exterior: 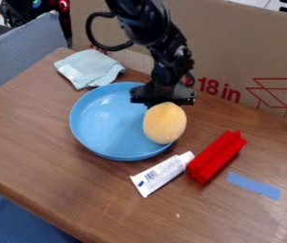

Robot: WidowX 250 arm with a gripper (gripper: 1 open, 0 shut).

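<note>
My black gripper (pixel 162 95) is low over the back right of the blue plate (pixel 98 123), just behind a pale yellow-orange rounded object (pixel 164 125) on the plate's right side. The object partly hides the gripper's lower part, so I cannot tell how far the fingers are apart or whether they touch it. A white toothpaste tube (pixel 161 174) and a red object (pixel 216 156) lie on the table in front and to the right.
A folded light cloth (pixel 87 66) lies behind the plate at the left. A cardboard wall (pixel 248 57) closes the back. A blue tape strip (pixel 253 185) is at the right. The wooden table's front left is clear.
</note>
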